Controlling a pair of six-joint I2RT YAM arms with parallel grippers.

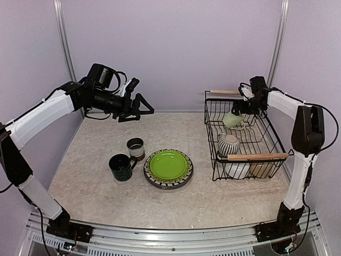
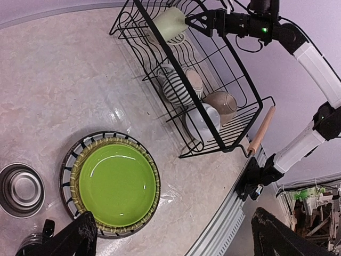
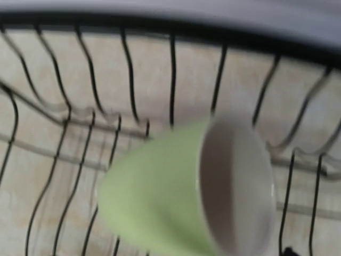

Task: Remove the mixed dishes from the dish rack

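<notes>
The black wire dish rack (image 1: 206, 120) stands on the right of the table. In its far part a pale green cup (image 1: 231, 120) lies tipped on its side; the right wrist view shows the cup (image 3: 154, 192) with its white mouth facing right. At the cup's right side is my right gripper, open. A striped mug (image 1: 228, 144) sits nearer the front, with a white dish (image 1: 236, 170) and a brownish cup (image 2: 221, 104) by the front end. My left gripper (image 1: 146, 104) hangs open and empty above the table's back left.
On the table, a green plate (image 1: 168, 165) lies on a patterned plate (image 1: 166, 185). Left of them stand a dark mug (image 1: 122, 167) and a grey-white cup (image 1: 136, 148). Wooden handles (image 1: 256, 157) top the rack's ends. Free table lies in front and behind the plates.
</notes>
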